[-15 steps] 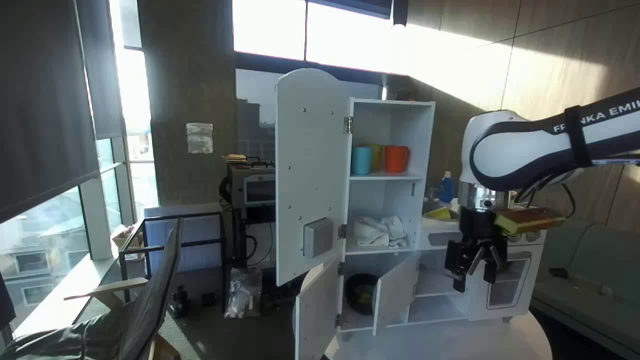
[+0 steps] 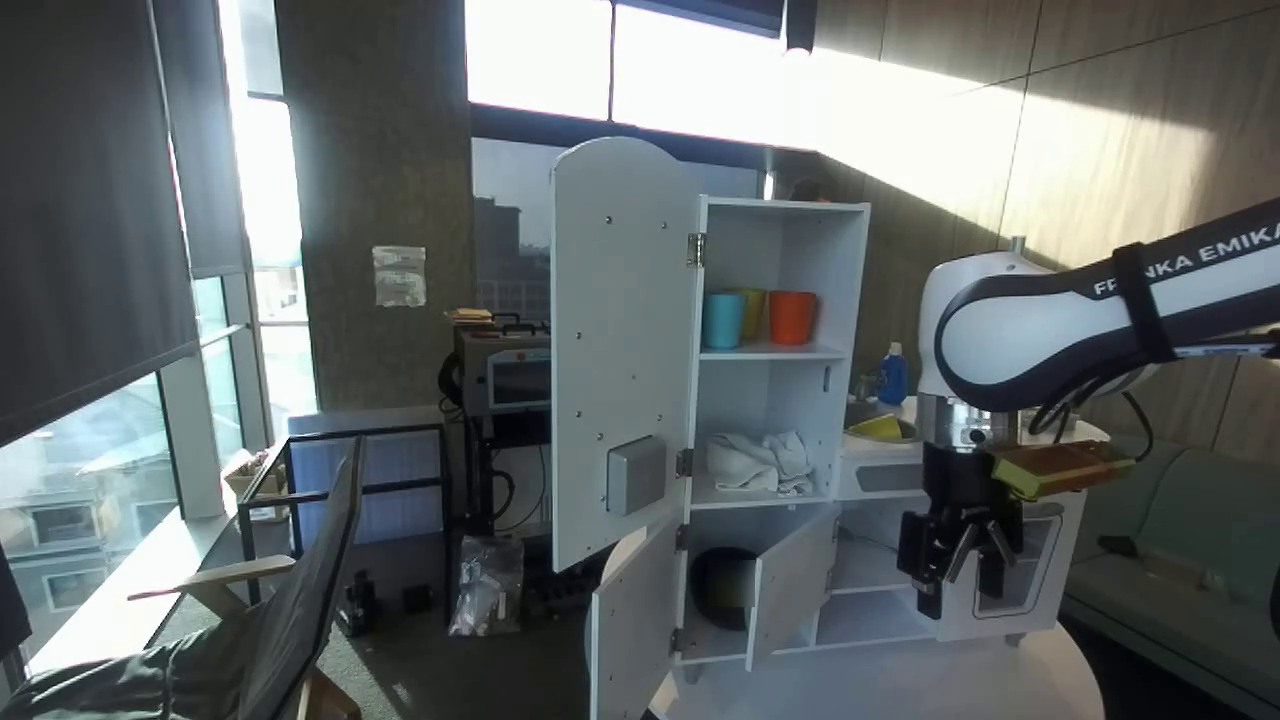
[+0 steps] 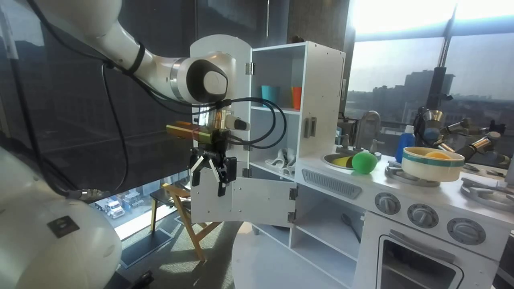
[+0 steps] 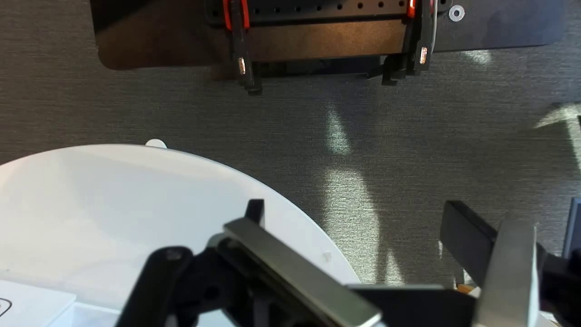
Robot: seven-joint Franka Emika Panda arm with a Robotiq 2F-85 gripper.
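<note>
My gripper (image 3: 208, 184) hangs in the air, pointing down, in front of the white play kitchen's cabinet (image 2: 786, 274). Its fingers stand wide apart with nothing between them; in the wrist view the fingers (image 4: 294, 267) spread over the round white table (image 4: 136, 212) and the dark floor. On the upper shelf are a blue cup (image 2: 723, 320), a yellow cup (image 2: 753, 314) and an orange cup (image 2: 792, 318). A white cloth (image 2: 762, 463) lies on the shelf below. Inside the lower compartment a dark bowl (image 2: 722, 588) is partly covered by a door.
The tall cabinet door (image 2: 624, 300) and two lower doors (image 2: 792, 582) stand open, jutting outward. On the counter are a green ball (image 3: 364, 163), a blue bottle (image 3: 405, 143) and a cream pot (image 3: 432, 166). A chair (image 3: 180, 202) stands near the window.
The arm and gripper have come down a little. The cabinet doors and the cups have not moved.
</note>
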